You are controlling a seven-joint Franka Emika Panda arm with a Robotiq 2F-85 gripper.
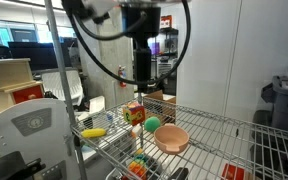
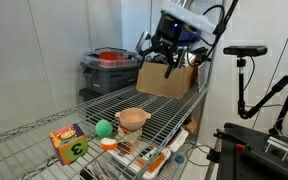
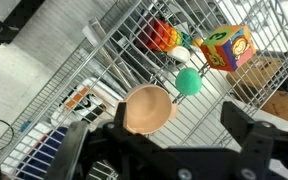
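Note:
My gripper is open, its two black fingers spread wide with nothing between them. In exterior view 2 the gripper (image 2: 156, 55) hangs well above the wire rack (image 2: 24, 150). Below it on the rack sits a pinkish-tan bowl (image 3: 148, 108), empty as far as shows. Right beside the bowl is a green ball (image 3: 188, 81). A colourful box (image 3: 229, 45) stands a little farther off, and a red and yellow object (image 3: 162, 36) lies near the rack's edge. In exterior view 1 the arm hides part of the background above the bowl (image 1: 171, 138).
A yellow item (image 1: 92, 132) lies at the rack's left end in exterior view 1. Dark grey bins (image 2: 109, 75) and a cardboard box (image 2: 164, 78) stand beyond the rack. Several small items lie on a lower level. Much of the rack's right side is bare in exterior view 1.

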